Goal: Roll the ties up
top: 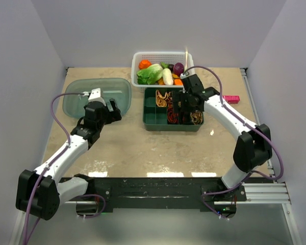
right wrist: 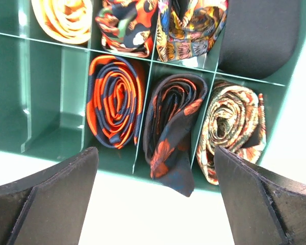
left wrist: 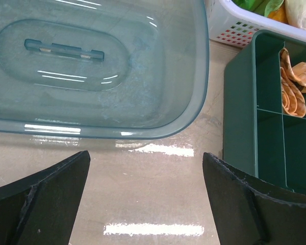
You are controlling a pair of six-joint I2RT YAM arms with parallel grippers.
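Note:
A green divided box (top: pixel 149 120) holds rolled ties in several compartments: an orange-and-navy roll (right wrist: pixel 115 102), a dark red-flowered tie (right wrist: pixel 171 132) with its end hanging toward the box's edge, a patterned cream roll (right wrist: pixel 227 127) and a pale orange one (right wrist: pixel 61 18). My right gripper is open above the box, nothing between its fingers. My left gripper stands open near a translucent tray (left wrist: pixel 183 117), over bare table, also empty. Some left-hand compartments of the box are empty.
A white basket (top: pixel 137 81) of vegetables sits behind the box. A pink packet (top: pixel 230 99) lies at the right. The front middle of the table is clear.

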